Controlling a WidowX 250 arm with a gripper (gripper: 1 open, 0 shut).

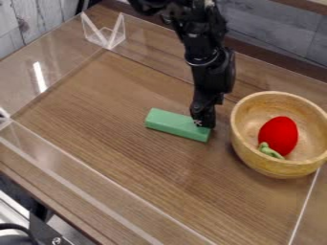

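A black robot arm reaches down from the top centre, its gripper [202, 113] low at the right end of a green rectangular block [174, 124] lying on the wooden table. The fingers are dark, and I cannot tell whether they are shut on the block or just over it. Right of the gripper is a yellow bowl [246, 163] holding a red object [278, 136] and a small light-green item [269, 151].
A clear plastic item [105, 31] stands at the back left near the table's edge. The left and front of the wooden table [90, 172] are bare.
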